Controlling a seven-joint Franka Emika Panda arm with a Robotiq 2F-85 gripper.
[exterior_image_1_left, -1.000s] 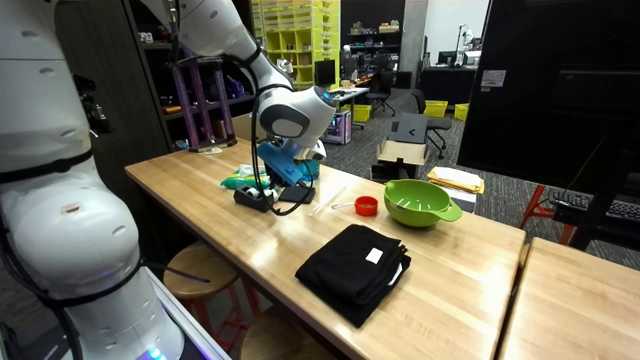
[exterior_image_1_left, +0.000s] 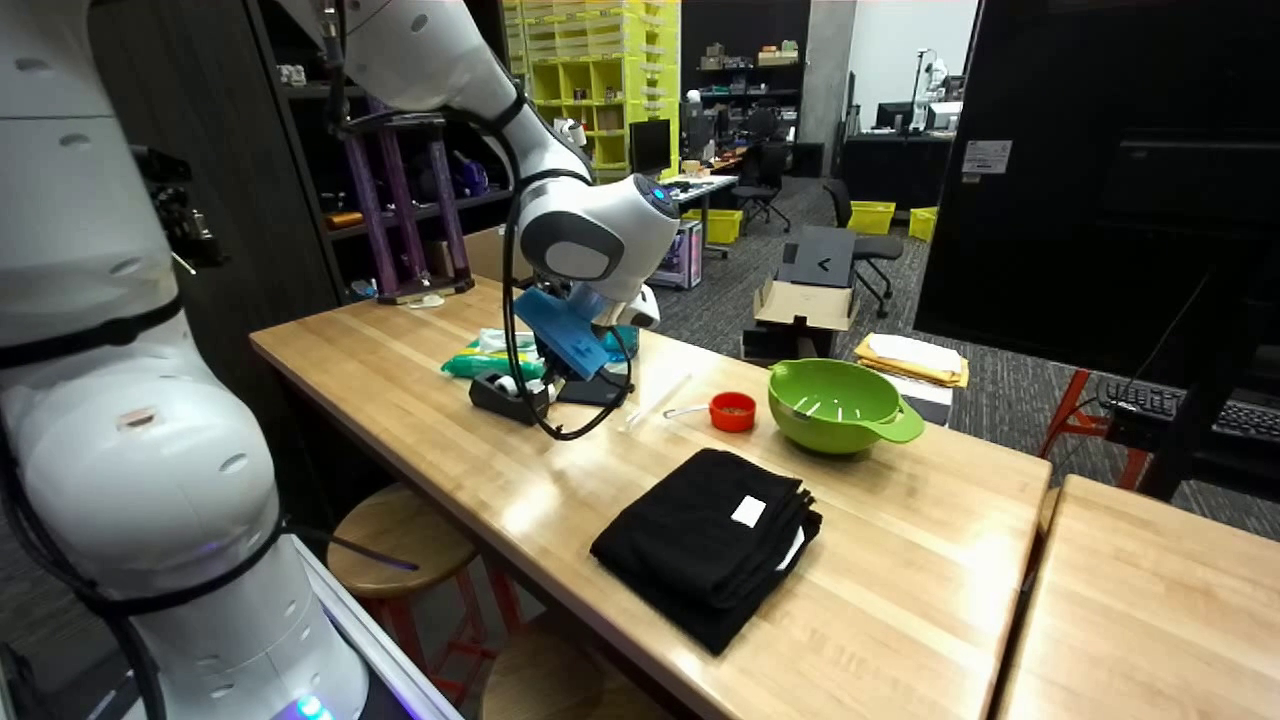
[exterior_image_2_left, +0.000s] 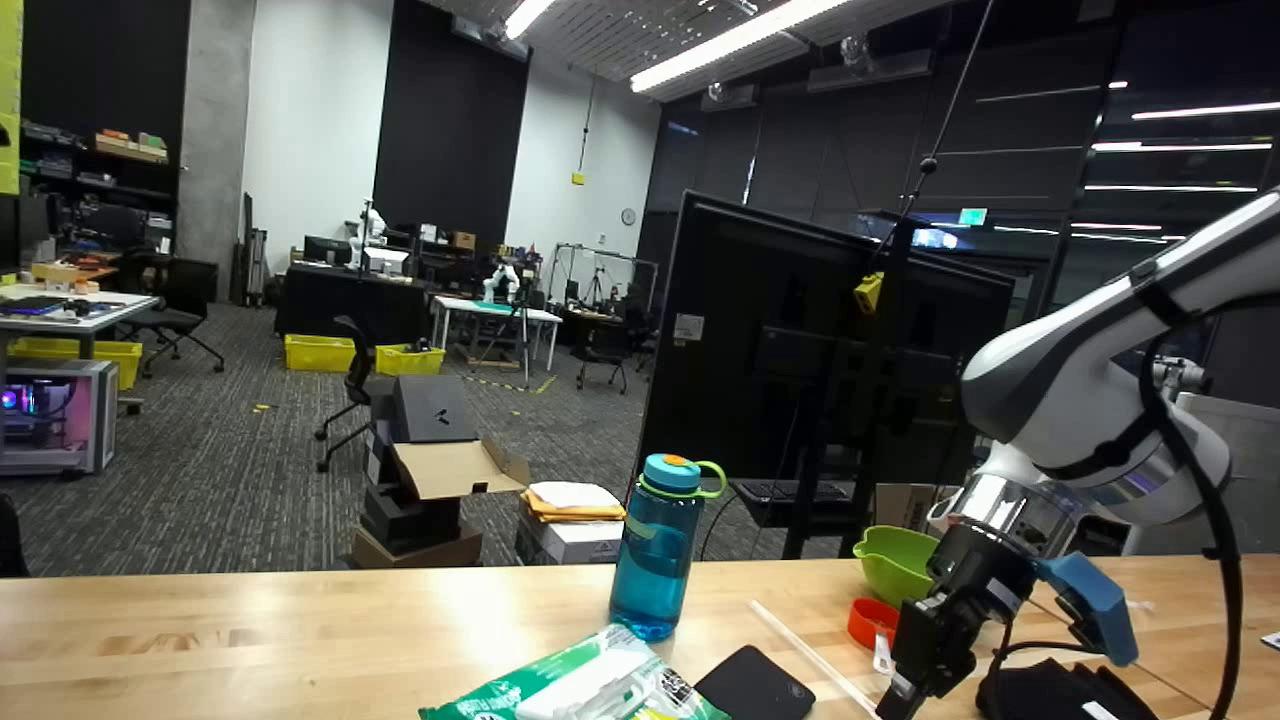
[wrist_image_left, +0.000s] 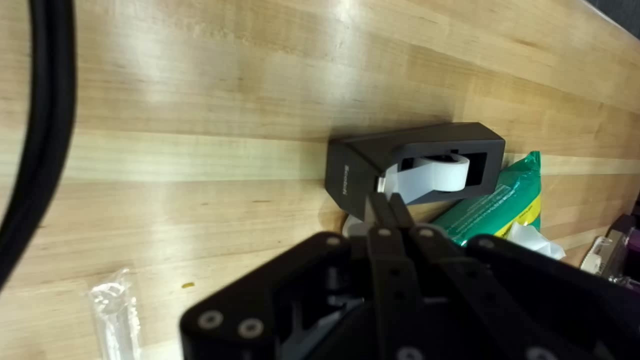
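Note:
A black tape dispenser (wrist_image_left: 354, 171) holding a white roll of tape (wrist_image_left: 451, 174) lies on the wooden table in the wrist view. My gripper is shut, its fingertips over the dispenser's near edge, close to the tape's free end. Whether they touch the tape I cannot tell, and nothing clearly shows between them. In exterior view 1 the dispenser (exterior_image_1_left: 501, 400) sits below the blue piece on my wrist, and the fingers are largely hidden there. Exterior view 2 shows the gripper (exterior_image_2_left: 897, 702) pointing down at the bottom edge of the picture.
Beside the dispenser lies a green packet (wrist_image_left: 495, 207). A blue bottle (exterior_image_2_left: 657, 552), a red measuring cup (exterior_image_1_left: 732, 412), a green colander (exterior_image_1_left: 834, 408) and folded black cloth (exterior_image_1_left: 714, 540) stand around. A clear wrapper (wrist_image_left: 117, 315) lies nearby. Bare table (exterior_image_1_left: 912, 564) spreads at the front right.
The wrist has shifted slightly to the right and down in exterior view 1. Objects on the table look unmoved.

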